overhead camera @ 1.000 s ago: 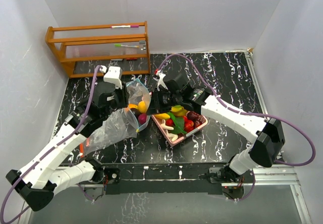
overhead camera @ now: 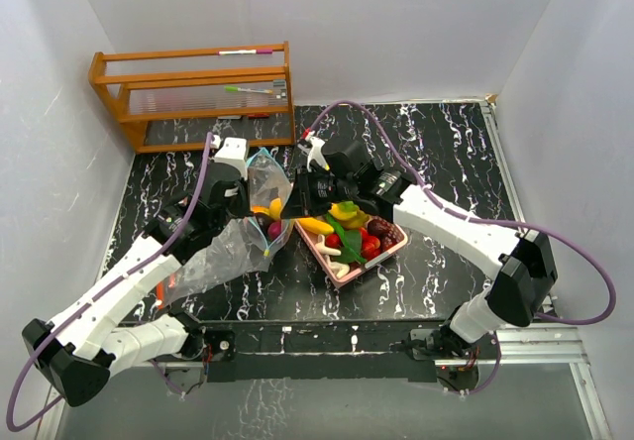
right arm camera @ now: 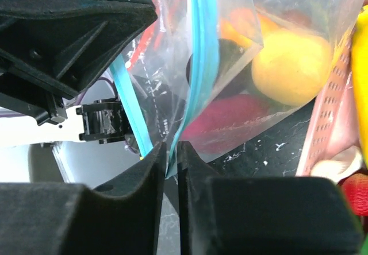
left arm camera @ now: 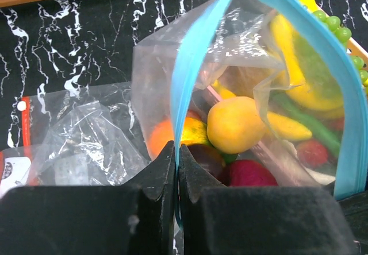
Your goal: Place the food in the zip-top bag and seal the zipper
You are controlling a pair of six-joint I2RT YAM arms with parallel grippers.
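The clear zip bag (left arm camera: 155, 60) with a blue zipper (right arm camera: 200, 65) holds fruit: a yellow one (left arm camera: 233, 123), a red one (left arm camera: 250, 173), a dark one and an orange one. My left gripper is shut on one side of the bag's zipper edge. My right gripper is shut on the other side of the blue zipper. The bag's mouth stands open between them.
A basket (right arm camera: 313, 134) of more food, with bananas, greens and red items, sits right of the bag. Flat clear bags (left arm camera: 86, 146) lie at left. A wooden rack (overhead camera: 188, 49) stands behind.
My left gripper has moved slightly right and down in the top view, at the bag's edge. The right gripper has shifted slightly left.
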